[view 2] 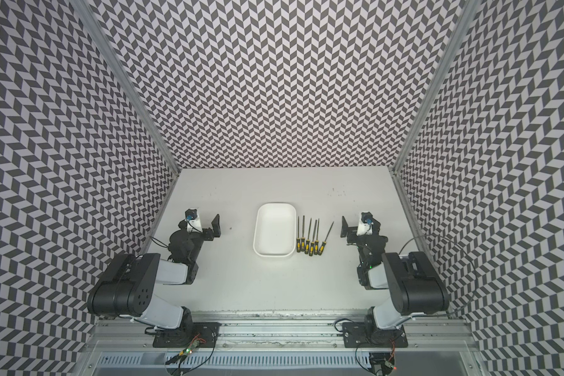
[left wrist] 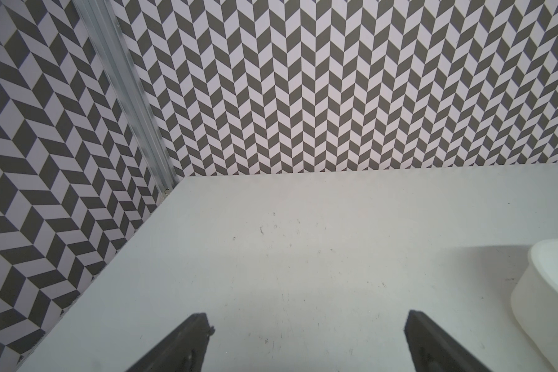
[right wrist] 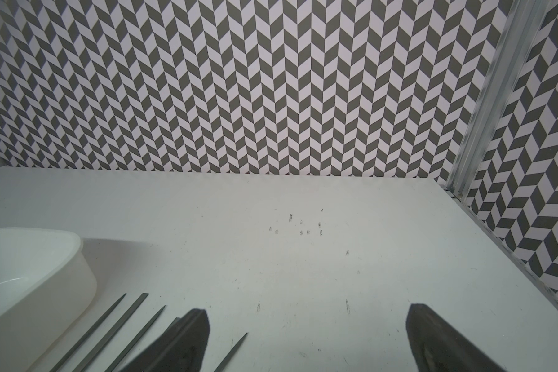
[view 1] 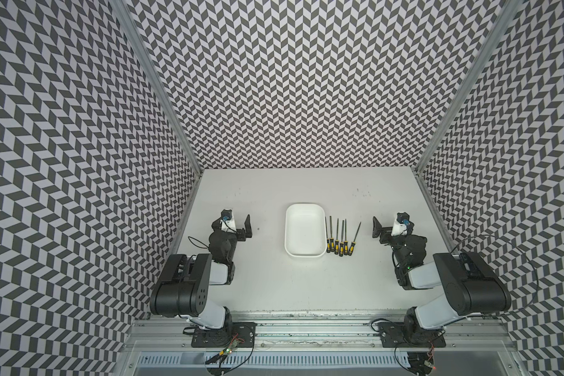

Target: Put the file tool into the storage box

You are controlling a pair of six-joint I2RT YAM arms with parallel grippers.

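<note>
An empty white storage box [view 1: 305, 228] lies mid-table, its corner showing in both wrist views. Several files with black-and-yellow handles [view 1: 340, 245] lie side by side just right of it, thin metal blades pointing toward the back wall; their tips [right wrist: 114, 325] show at lower left in the right wrist view. My left gripper is open with nothing between its fingers, left of the box. My right gripper is open and empty, to the right of the files.
The white table [view 1: 275, 288] is otherwise clear, with free room behind the box and in front of it. Patterned walls [view 1: 307, 81] enclose its back and both sides, and a metal rail [view 1: 319, 327] runs along the front edge.
</note>
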